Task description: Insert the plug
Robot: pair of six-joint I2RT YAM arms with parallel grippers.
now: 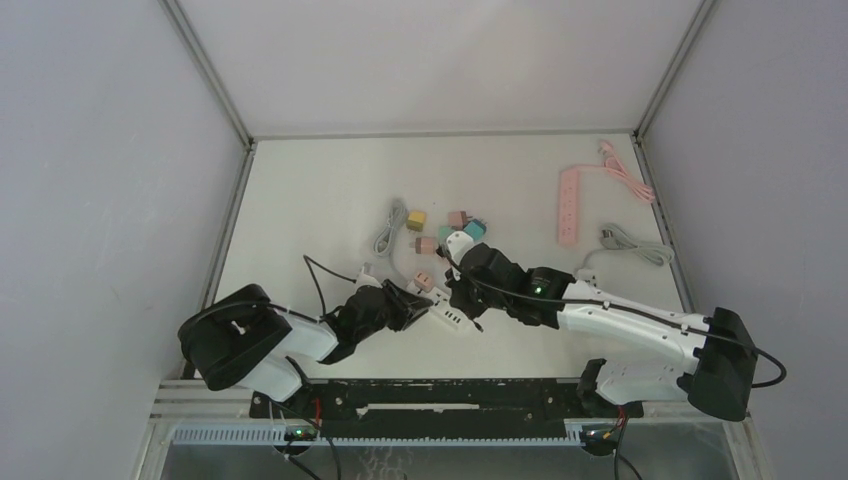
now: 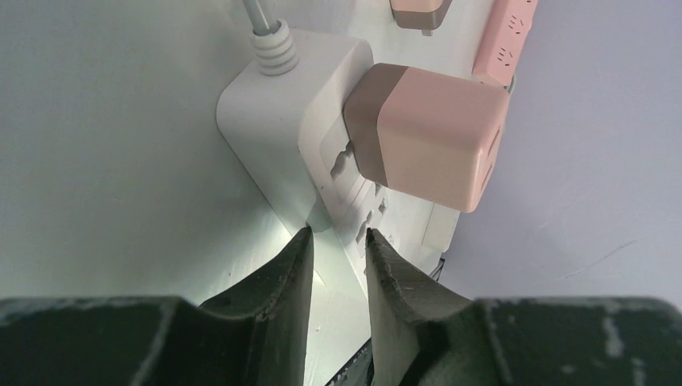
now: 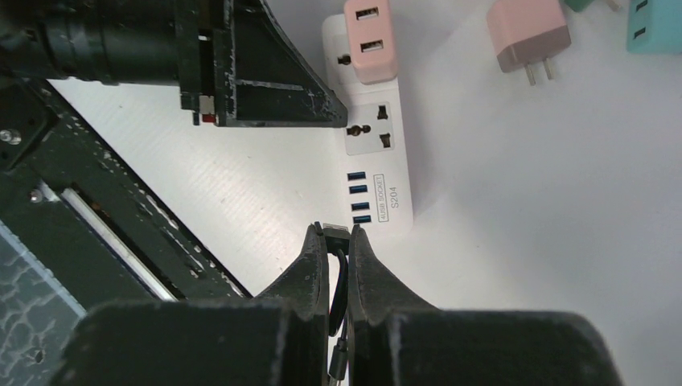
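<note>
A white power strip (image 1: 448, 312) (image 2: 269, 121) (image 3: 376, 189) lies at the front centre, with a pink charger (image 2: 434, 137) (image 3: 370, 44) seated on its top end. My left gripper (image 1: 420, 305) is at the strip's side by the socket area, its fingertips closed on the strip's edge. Above and right of the strip, my right gripper (image 1: 455, 290) is shut on a thin black cable (image 3: 341, 285) with a small connector hanging below. The strip's sockets and USB ports show in the right wrist view.
Behind lie loose chargers: yellow (image 1: 416, 218), pink (image 3: 527, 32) and teal (image 3: 651, 24). A coiled grey cord (image 1: 390, 225) is back left. A pink strip (image 1: 568, 205) and another grey cord (image 1: 640, 250) are on the right. The left tabletop is clear.
</note>
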